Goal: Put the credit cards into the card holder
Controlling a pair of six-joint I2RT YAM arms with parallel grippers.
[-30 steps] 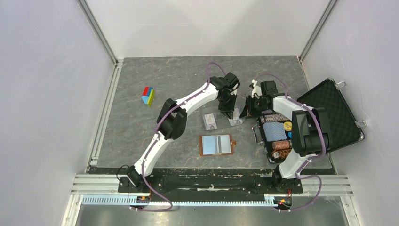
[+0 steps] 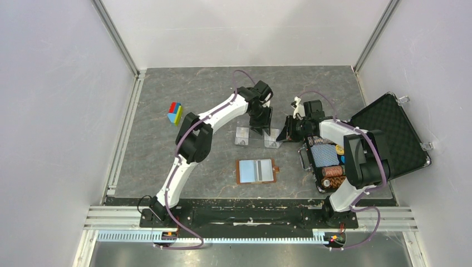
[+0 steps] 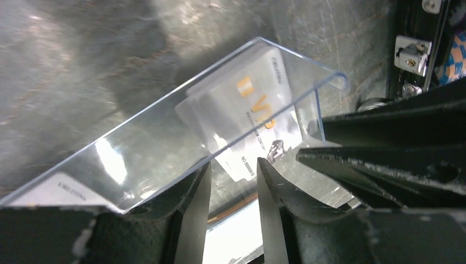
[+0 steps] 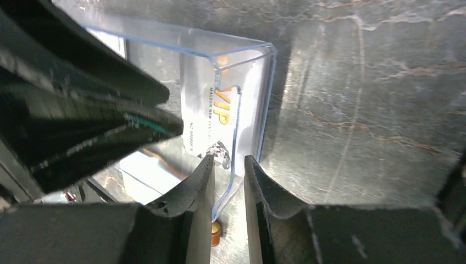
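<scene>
The clear card holder (image 2: pixel 256 143) lies on the grey table, with white cards visible at its left and right ends. At its right end, the card with orange "VIP" lettering (image 4: pixel 211 104) appears inside the clear walls. More than one card seems stacked there in the left wrist view. A second card (image 2: pixel 241 136) shows at the left end. My left gripper is part open at the holder's long wall; I cannot tell whether that wall runs between its fingers. My right gripper is part open, the holder's end edge running between its fingers.
A brown-edged board with pale sheets (image 2: pixel 255 171) lies in front of the holder. To the right stands an open black case (image 2: pixel 311 177) full of items. Colourful blocks (image 2: pixel 175 112) sit far left. The two grippers are close together.
The holder has straightened and shifted slightly left from its tilted pose about a second ago. My left gripper has moved left; my right gripper has shifted slightly left.
</scene>
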